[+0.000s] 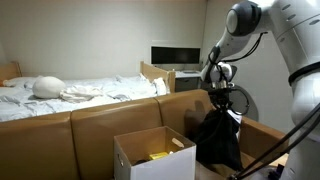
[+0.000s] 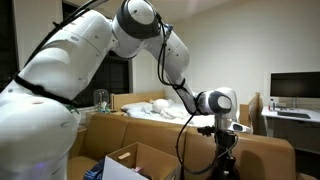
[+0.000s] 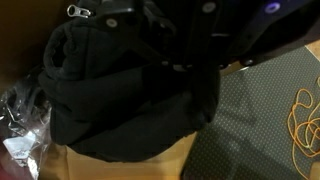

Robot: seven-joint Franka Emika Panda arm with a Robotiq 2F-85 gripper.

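A black cloth garment [image 1: 218,138] hangs down in front of the brown sofa, to the right of the box. My gripper [image 1: 220,101] is at its top, shut on a fold of it. Up close in the wrist view, the dark fabric [image 3: 120,100] fills the left and middle and hides most of the fingers; a zip pull [image 3: 78,11] shows at its upper edge. In the second exterior view the garment [image 2: 222,160] is below the gripper, partly cut by the frame's bottom.
An open cardboard box [image 1: 128,152] with something yellow inside stands left of the garment. The brown sofa [image 1: 90,125] runs behind both. Clear plastic [image 3: 22,120] and an orange cord [image 3: 302,125] show in the wrist view.
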